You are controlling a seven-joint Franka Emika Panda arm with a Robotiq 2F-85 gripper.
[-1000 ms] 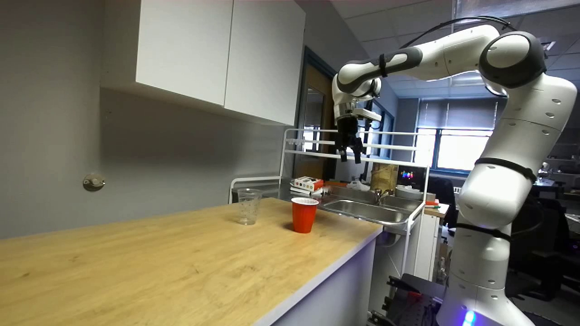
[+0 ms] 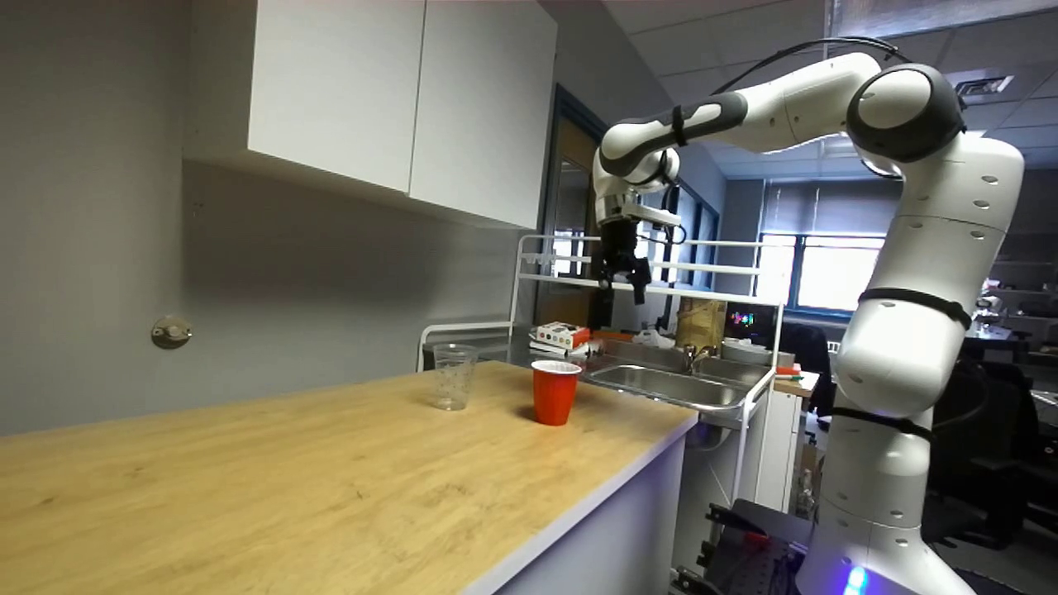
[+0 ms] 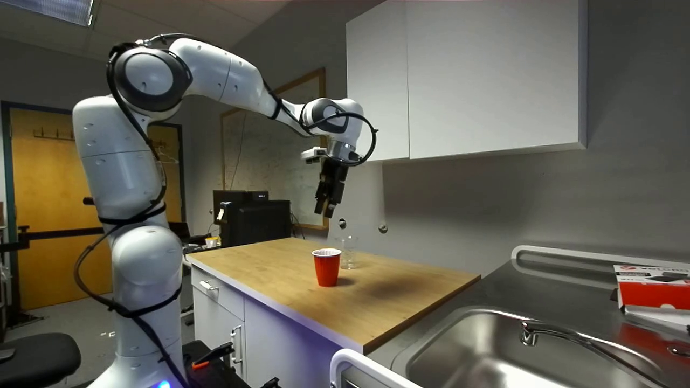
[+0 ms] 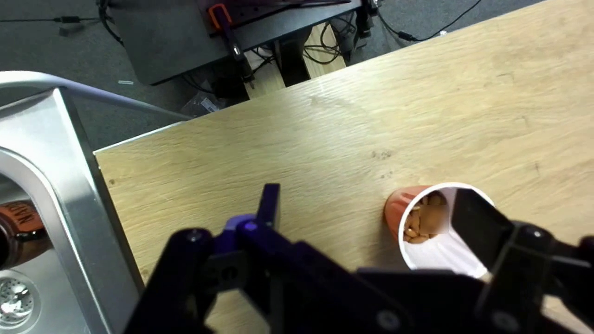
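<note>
On the wooden counter stands an upright red cup [image 2: 553,397] with a white inside. Looking into the red cup [image 4: 402,208] from above, the wrist view shows brown, nut-like pieces [image 4: 418,225] at its bottom. A clear plastic cup [image 2: 452,378] is upright beside the red one, nearer the wall; the wrist view does not show it. My gripper [image 2: 621,287] hangs well above the countertop, fingers parted and nothing between them. One dark finger [image 4: 481,225] covers part of the red cup's opening in the wrist view, while exterior view 2 shows the gripper [image 3: 324,210] higher than both cups.
A metal sink [image 3: 491,343] adjoins the counter, with a brown jar [image 4: 23,234] lying in it. White cabinets [image 2: 397,109] overhang the wall side. A white rail [image 3: 372,368] edges the sink. The long stretch of wooden countertop [image 2: 248,476] away from the sink is bare.
My arm has leaned a little to the left in exterior view 1, and the gripper has shifted left and tilted. Both cups remain in place.
</note>
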